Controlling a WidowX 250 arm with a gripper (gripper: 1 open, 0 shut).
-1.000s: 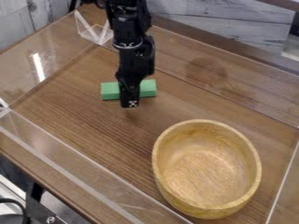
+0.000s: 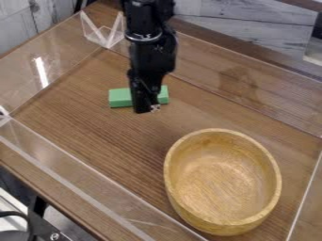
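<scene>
The black gripper (image 2: 149, 102) hangs from the top centre, shut, with nothing visible between its fingers. It is at a green block (image 2: 122, 97) lying on the wooden table, partly in front of it; whether they touch I cannot tell. A yellow oval bowl (image 2: 223, 184) stands at the front right.
The wooden table (image 2: 94, 141) is clear to the left and front of the block and to its right. A white wall (image 2: 283, 24) borders the back right, and a black cable (image 2: 15, 218) lies at the lower left edge.
The arm looms larger and is slightly further to the right than a second ago. The block and bowl stay where they were.
</scene>
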